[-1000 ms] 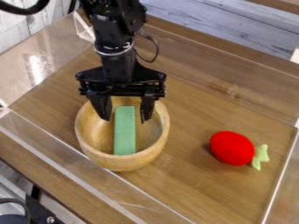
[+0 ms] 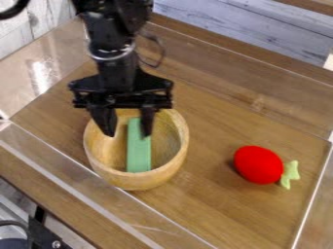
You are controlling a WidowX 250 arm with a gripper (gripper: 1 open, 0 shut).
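Observation:
A wooden bowl (image 2: 166, 165) sits on the table at centre-left, with a long green block (image 2: 138, 151) lying inside it. My black gripper (image 2: 127, 124) hangs over the back-left part of the bowl, its fingers apart and reaching down near the top end of the green block. I see nothing held between them. To the right of the bowl lies a red toy vegetable (image 2: 258, 163) with a light green leaf (image 2: 290, 174).
The wooden table (image 2: 235, 107) has free space behind and right of the bowl. Clear rails run along its left and right edges, and a pale plank wall stands behind.
My gripper has shifted slightly left since about a second ago. The bowl, green block and red toy look unmoved.

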